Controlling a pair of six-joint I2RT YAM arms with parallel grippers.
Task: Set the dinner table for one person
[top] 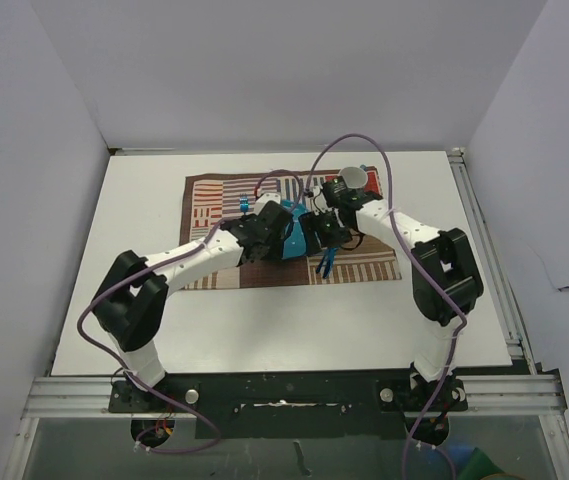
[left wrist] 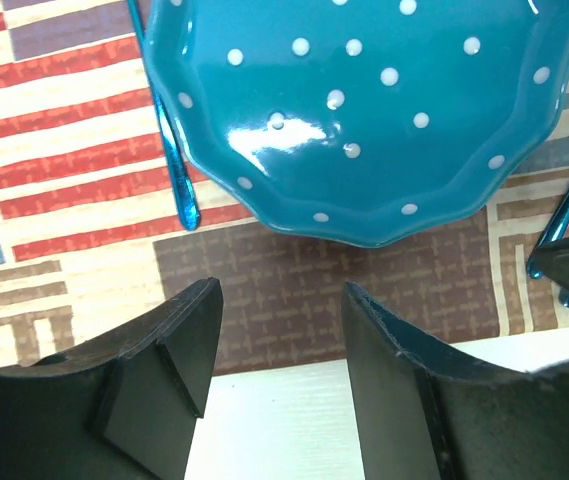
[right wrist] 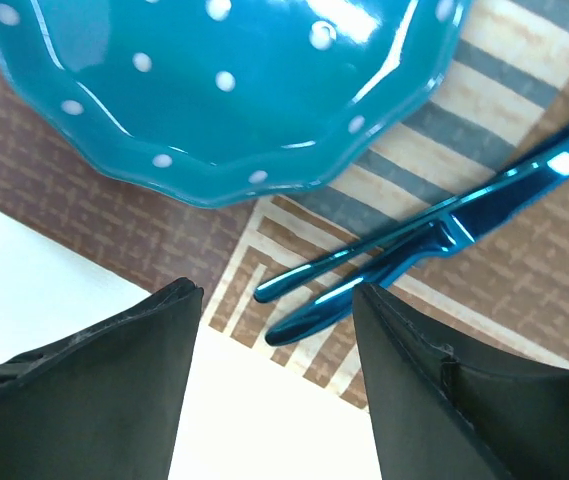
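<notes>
A teal plate with white dots (left wrist: 364, 185) lies on the striped placemat, partly covered by the arms in the top view. To its left rests a thin blue utensil (left wrist: 176, 165); its head (top: 244, 204) is forked. Right of the plate, a slim blue handle (right wrist: 339, 258) lies beside a thicker blue utensil (right wrist: 434, 240). A white cup (top: 354, 177) stands at the mat's upper right. My left gripper is open over the mat just in front of the plate, empty. Also open and empty, my right gripper hovers near the right utensils' handle ends.
The striped placemat (top: 209, 282) covers the middle of the white table (top: 264, 330). Both arms come close together over the plate. White table to the left, right and front is bare.
</notes>
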